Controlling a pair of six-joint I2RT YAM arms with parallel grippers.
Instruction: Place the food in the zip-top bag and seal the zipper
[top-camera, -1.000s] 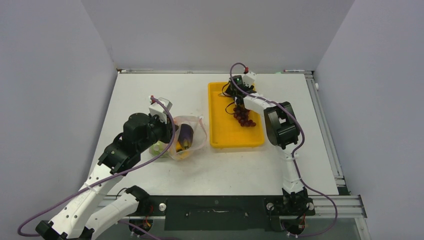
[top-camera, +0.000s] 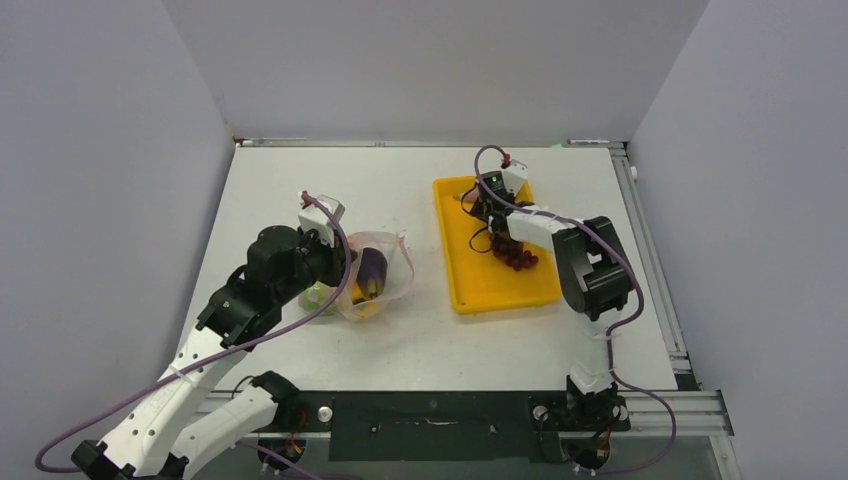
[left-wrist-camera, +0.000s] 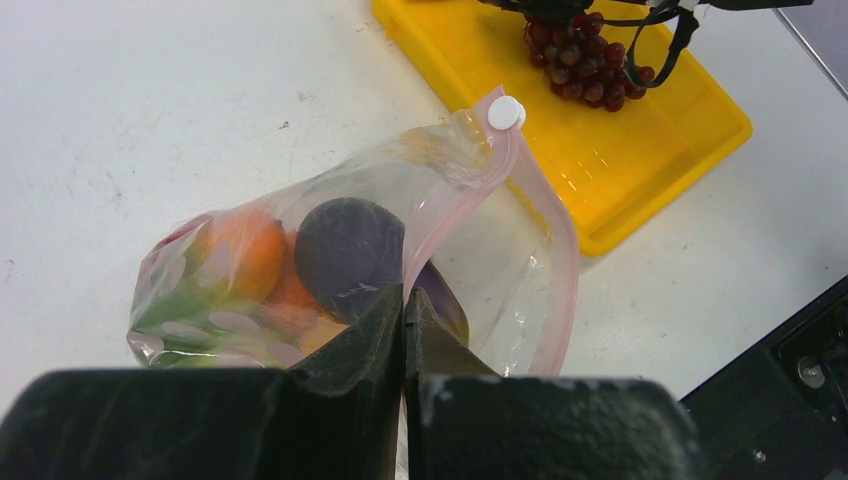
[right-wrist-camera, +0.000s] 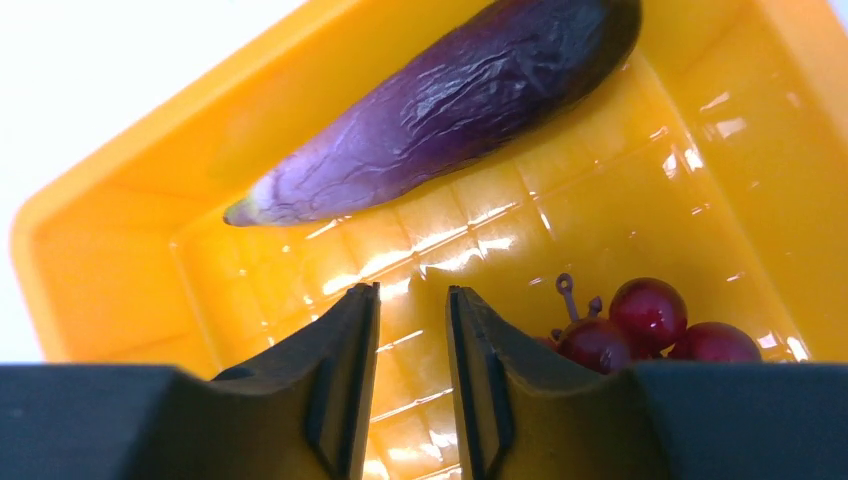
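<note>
The clear zip top bag (top-camera: 400, 290) lies on its side at left, its pink-edged mouth gaping toward the tray. Inside are an eggplant (top-camera: 372, 272) and, in the left wrist view, orange and green food (left-wrist-camera: 250, 255). My left gripper is shut on the bag's pink rim. A second eggplant (right-wrist-camera: 440, 115) rests along one wall of the yellow tray (top-camera: 500, 295). Red grapes (left-wrist-camera: 590, 65) also lie in the tray. Over the tray floor my right gripper stands part open, nothing between its fingers; the eggplant is ahead of the tips, the grapes beside them.
Bare white table (top-camera: 420, 350) lies in front of the bag and tray, with a clear strip between them. Black cable loops (top-camera: 480, 240) hang from the right arm above the tray. Grey walls (top-camera: 110, 200) stand on both sides.
The yellow tray has slid right and toward the front with its contents. My right gripper has moved the same way. The left arm and the bag have stayed still.
</note>
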